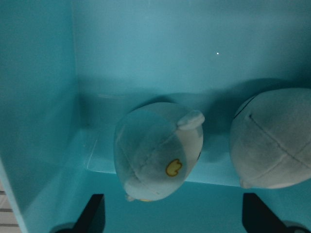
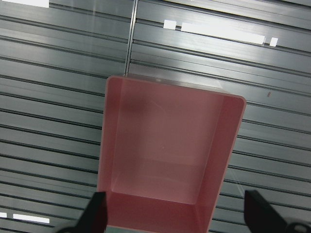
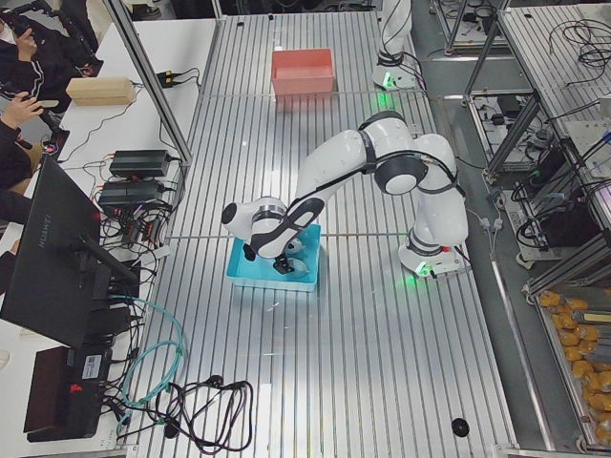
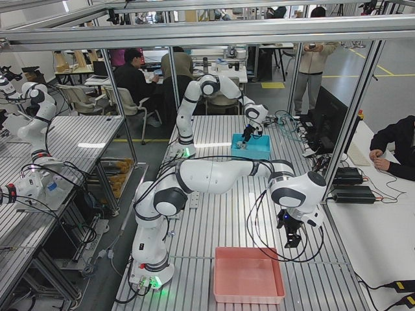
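A blue tray [image 3: 272,281] holds two pale plush toys. In the left wrist view, one with a yellow patch [image 1: 146,150] sits central and a second plush [image 1: 272,141] lies to its right. My left gripper is open inside the tray, just over the central plush, its fingers either side. In the camera right view, my right gripper [image 4: 290,230] hangs above an empty pink tray [image 4: 248,295]; in the right wrist view it is open with nothing between its fingers.
Both trays stand on a slatted metal table [image 3: 334,382]. A monitor [image 3: 52,258], power boxes and cables line one side, with loose cable loops on the table's edge. The table between the trays is largely clear.
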